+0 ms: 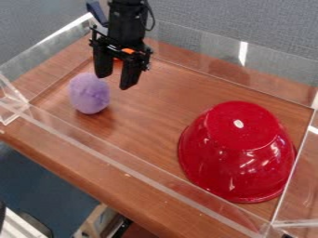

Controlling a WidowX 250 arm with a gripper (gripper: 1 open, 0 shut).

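Note:
My black gripper [115, 63] hangs at the upper left of the wooden tray, open, its fingers spread just above and behind a purple plush ball [88, 92]. An orange carrot [125, 53] is mostly hidden behind the gripper. A large red upturned bowl [236, 149] sits on the right side of the wood surface [162, 121].
Clear plastic walls border the wooden surface on its sides, with a near rail running diagonally along the front. The middle of the surface between the ball and the bowl is free. A grey wall stands behind.

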